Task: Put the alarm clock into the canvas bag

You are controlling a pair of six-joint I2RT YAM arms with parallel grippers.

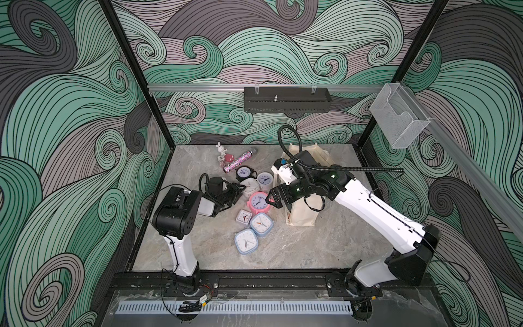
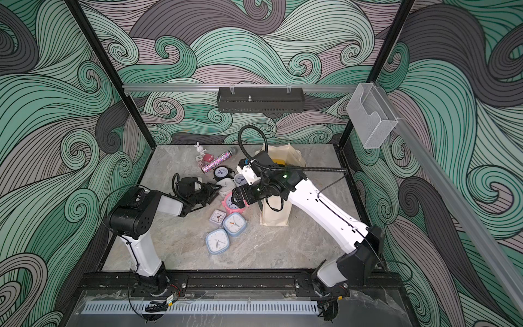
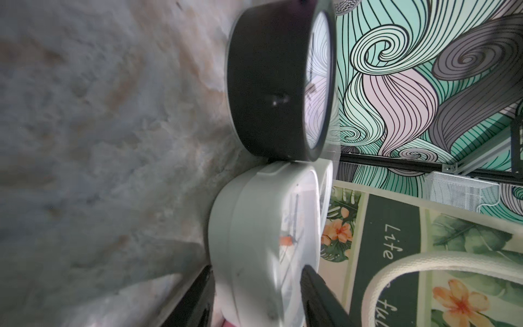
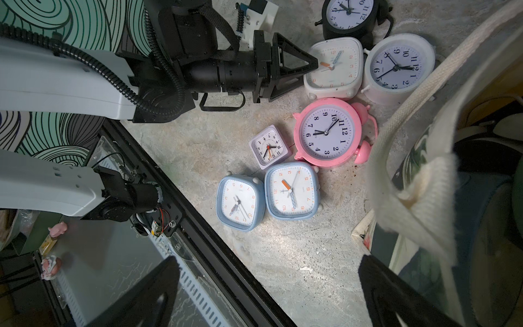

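Note:
Several alarm clocks lie on the marble table: black (image 4: 346, 13), square white (image 4: 332, 64), round white (image 4: 397, 69), pink (image 4: 327, 132), small lilac (image 4: 269, 146), two pale blue (image 4: 292, 190). My left gripper is at the square white clock, a finger either side of its body; the fingers are part apart, and whether they grip cannot be told. The cream canvas bag (image 1: 299, 214) with printed front stands right of the clocks. My right gripper (image 1: 276, 197) hangs open beside the bag's mouth, nothing between its fingers.
A glittery pink tube (image 1: 237, 161) and white rabbit figure (image 1: 220, 150) lie at the back left. A wire basket (image 1: 399, 115) hangs on the right rail. The table's front left and right side are clear.

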